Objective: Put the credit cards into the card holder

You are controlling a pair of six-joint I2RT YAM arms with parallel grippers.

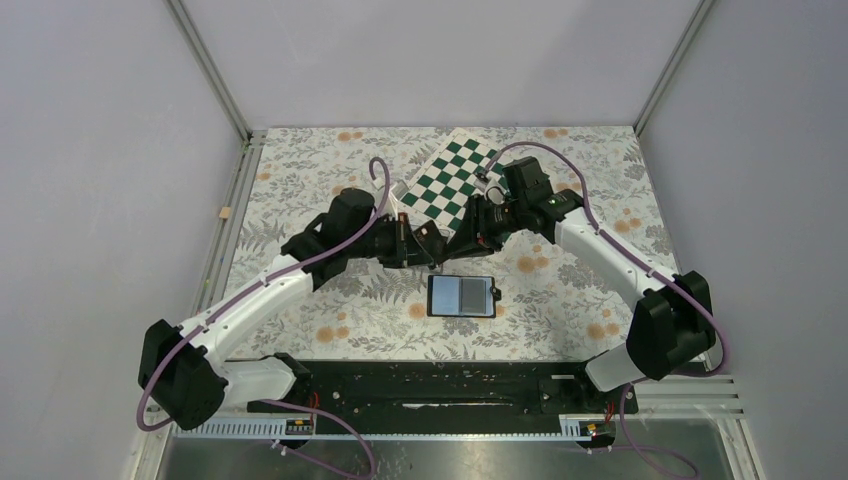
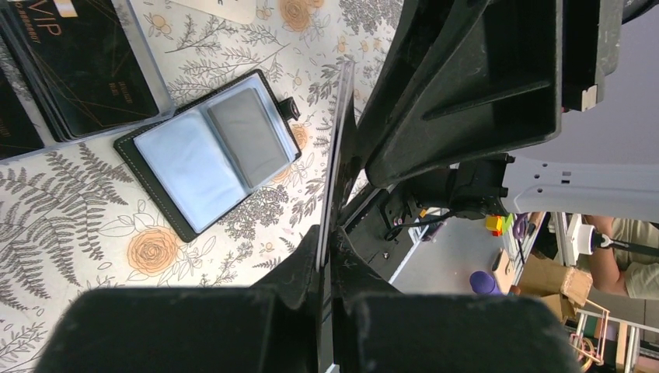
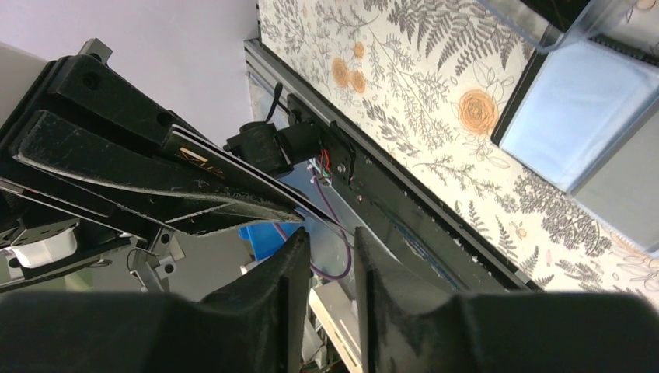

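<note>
My left gripper is shut on two thin dark cards point(image 2: 339, 148), which stand edge-on in the left wrist view. At the cards' far end is my right gripper, its fingers a little apart with the cards' tips reaching between them; whether they touch them I cannot tell. Below both grippers the black card holder point(image 1: 462, 297) lies spread on the table, its clear sleeves facing up. A clear box point(image 2: 159, 93) beside the holder contains black cards point(image 2: 89, 66).
A green and white checkered sheet point(image 1: 450, 180) lies farther back on the flowered tablecloth point(image 1: 320, 170). The two grippers are very close together above the box and holder. Both sides of the table are clear.
</note>
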